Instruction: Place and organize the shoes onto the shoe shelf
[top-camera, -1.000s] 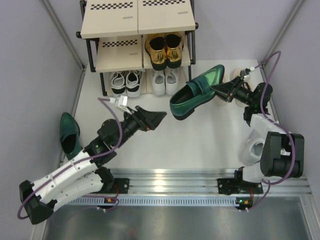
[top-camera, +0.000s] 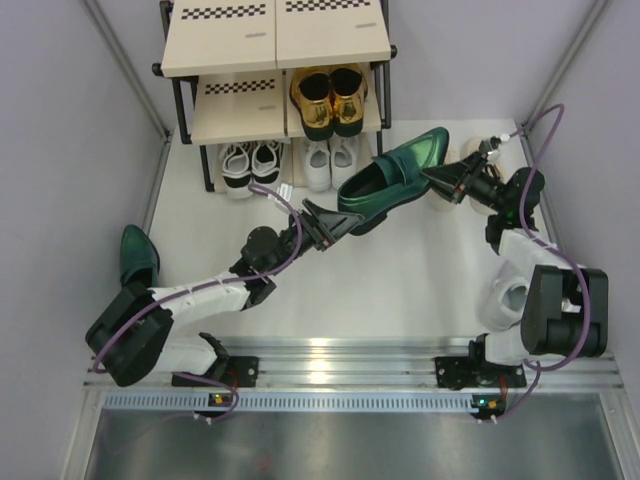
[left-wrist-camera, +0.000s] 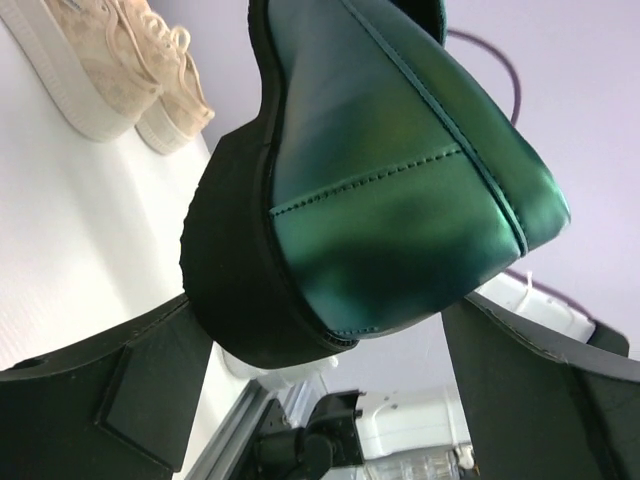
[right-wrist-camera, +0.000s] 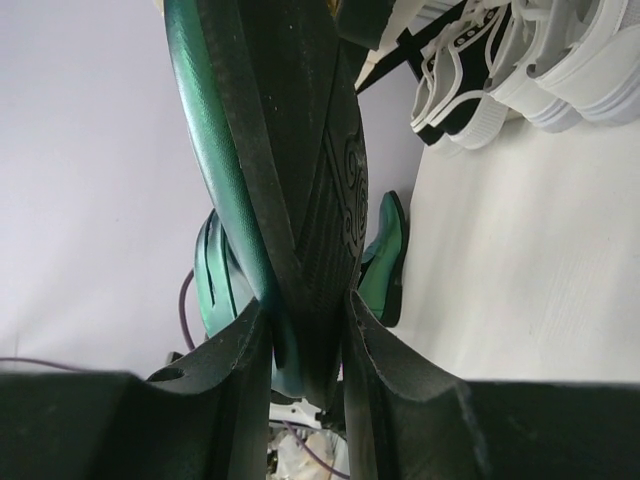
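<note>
A green loafer (top-camera: 395, 185) hangs in the air over the middle right, held by its toe end in my right gripper (top-camera: 432, 178), whose fingers (right-wrist-camera: 220, 400) close on the sole and upper. My left gripper (top-camera: 338, 226) is open at the heel end; in the left wrist view the heel (left-wrist-camera: 390, 250) sits between its fingers, and contact is unclear. The shoe shelf (top-camera: 220, 30) stands at the back, with gold shoes (top-camera: 348, 100) on the middle level and black-and-white (top-camera: 238, 165) and white sneakers (top-camera: 343, 162) below. Another green loafer (top-camera: 138, 265) lies at the far left.
Beige sneakers (left-wrist-camera: 100, 80) stand at the right behind my right arm, and a white shoe (top-camera: 505, 300) lies at the right near that arm's base. The middle of the floor below the held loafer is clear.
My left gripper has moved right and slightly up to the loafer's heel end. The loafer and right gripper have barely moved.
</note>
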